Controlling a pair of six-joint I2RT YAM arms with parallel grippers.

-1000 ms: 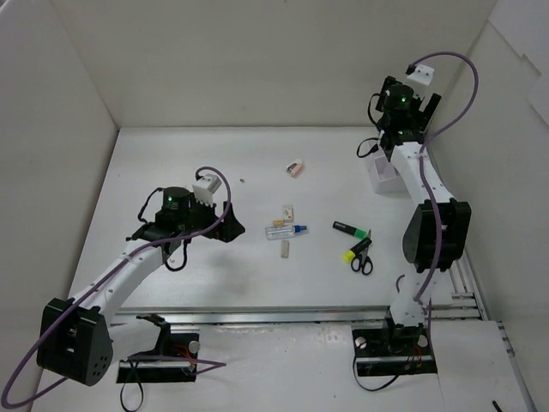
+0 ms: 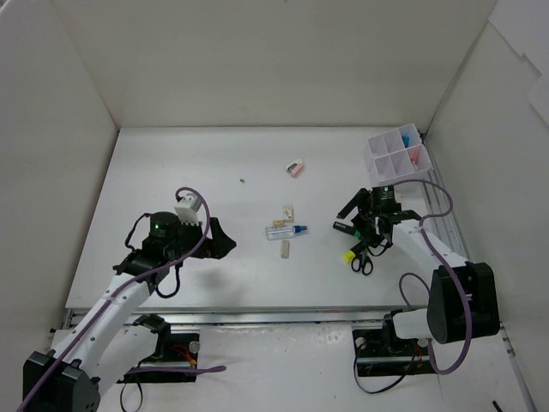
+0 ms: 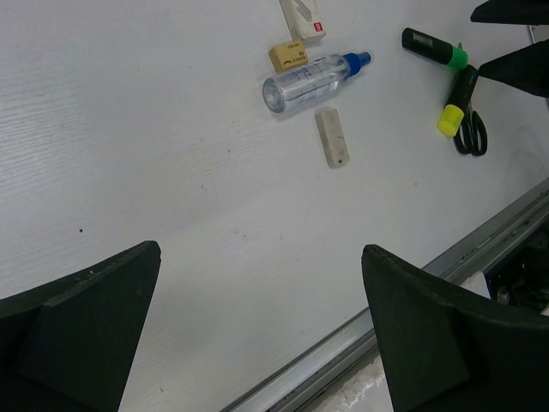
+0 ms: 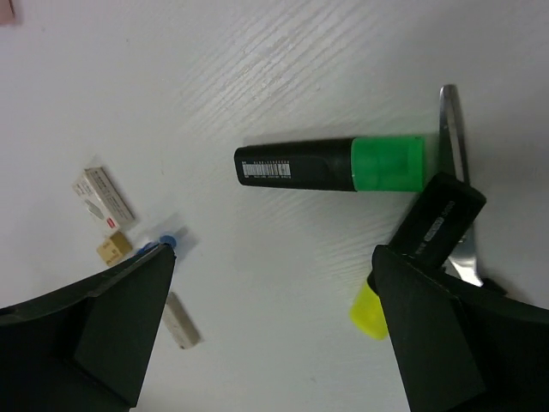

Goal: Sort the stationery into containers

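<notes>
My right gripper hangs open over a black-and-green marker [image 4: 300, 163], a black-and-yellow marker [image 4: 433, 223] and scissors [image 4: 452, 129]. The markers and scissors lie close together at the table's right. A clear bottle with a blue cap [image 3: 300, 84], a yellow block [image 3: 287, 56], a white box [image 3: 301, 17] and a pale strip [image 3: 332, 137] lie in the middle. A pink-and-white item [image 2: 295, 168] is farther back. The compartment container [image 2: 386, 163] at back right holds blue and pink items. My left gripper stands open over bare table at left.
The table's left half [image 2: 150, 172] is clear apart from a small dark speck. A metal rail [image 2: 257, 316] runs along the front edge, and walls surround the back and sides.
My right gripper has come down from above the container at the back right to over the markers and scissors. The left arm has shifted slightly toward the left and front.
</notes>
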